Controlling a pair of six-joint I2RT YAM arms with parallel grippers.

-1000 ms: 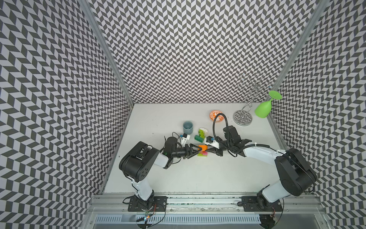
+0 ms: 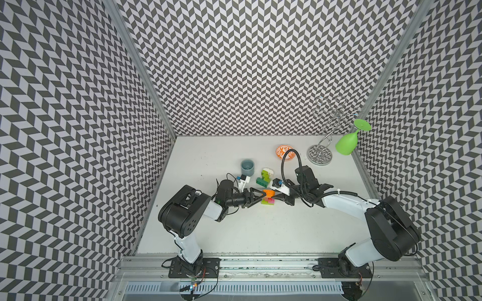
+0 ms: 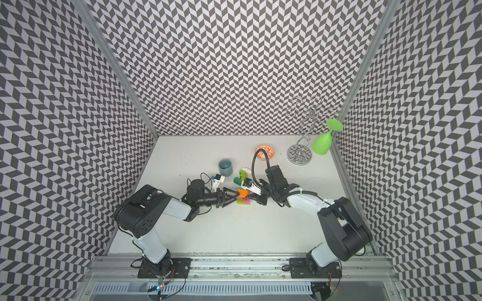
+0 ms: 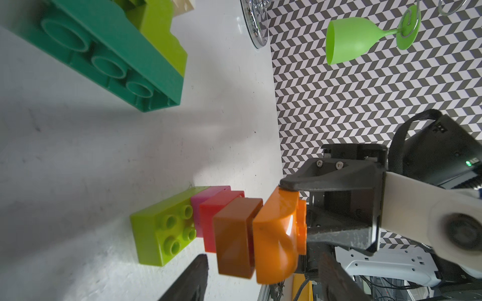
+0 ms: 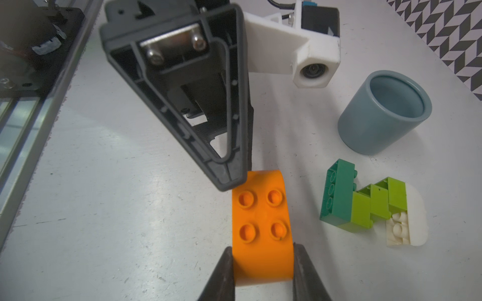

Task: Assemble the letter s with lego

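Observation:
My right gripper (image 2: 273, 194) is shut on an orange brick (image 5: 261, 250) with curved ends. In the left wrist view it adjoins another orange brick (image 4: 233, 235) in an upright stack with red, pink and lime (image 4: 155, 235) bricks below. My left gripper (image 3: 236, 195) is part open beside the orange bricks, its fingers on either side of the stack's top end. A green brick (image 5: 339, 190) with lime and white pieces (image 5: 416, 215) forms a separate group behind.
A blue-grey cup (image 2: 247, 167) stands behind my left gripper. An orange patterned bowl (image 2: 284, 149), a chrome stand (image 2: 319, 155) and a green goblet (image 2: 346, 144) are at the back right. The front of the table (image 2: 271, 230) is clear.
My right arm and the orange brick have shifted very slightly to the right. The left arm looks almost unchanged.

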